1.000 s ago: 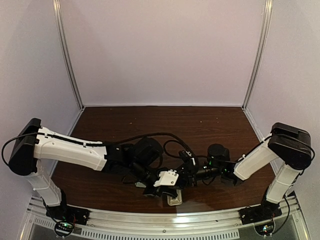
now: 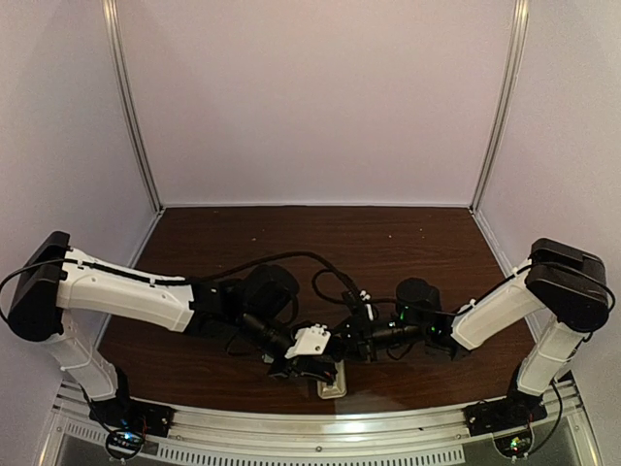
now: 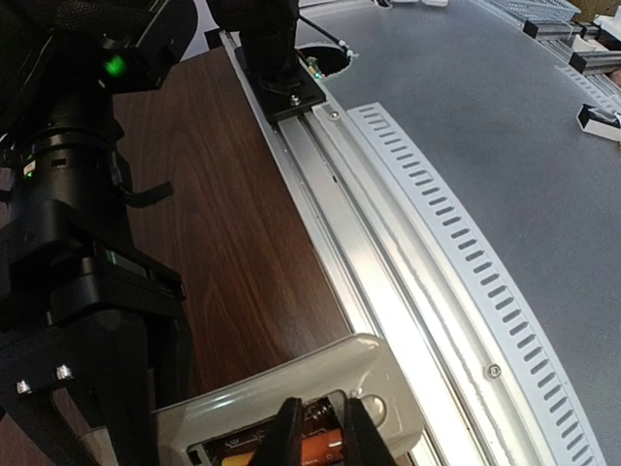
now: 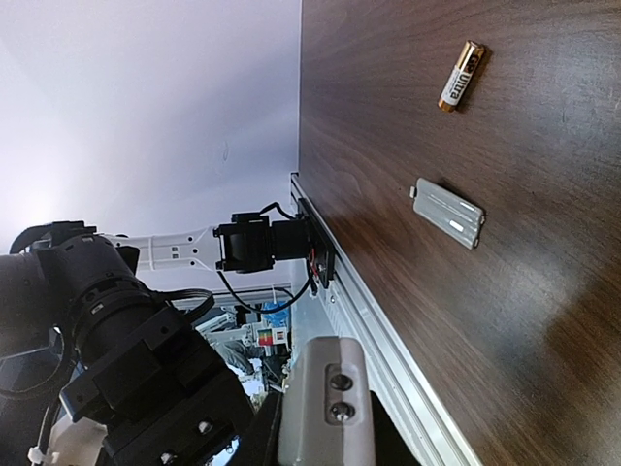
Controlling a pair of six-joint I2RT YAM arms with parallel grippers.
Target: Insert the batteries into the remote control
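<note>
The remote control [image 2: 332, 386] is held near the front middle, mostly hidden by both arms in the top view. In the left wrist view its back [image 3: 374, 369] shows the open compartment with an orange battery [image 3: 320, 447] in it; my left gripper is over the compartment, part open, its tips at the battery. My right gripper is shut on the remote, whose end fills the bottom of the right wrist view. A loose battery [image 4: 461, 76] and the grey battery cover [image 4: 446, 211] lie on the wooden table.
The aluminium front rail [image 3: 388, 291] runs close beside the remote. The back half of the table [image 2: 320, 233] is clear. White walls enclose the sides and back.
Both grippers and the remote have shifted slightly to the left in the top view, the left arm a little more than the right.
</note>
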